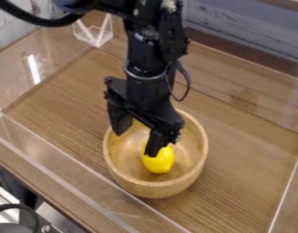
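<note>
My black gripper [140,134] hangs open over a round wooden bowl [156,188], its fingers reaching down into the bowl's back part. A yellow object [159,162] lies in the bowl just below and in front of the fingers, partly hidden behind the right one. I cannot tell whether they touch it.
The wooden table [242,151] is clear to the right and left of the bowl. A clear plastic piece [93,27] stands at the back left. Walls or ledges run along the back, and a cable lies at the lower left edge.
</note>
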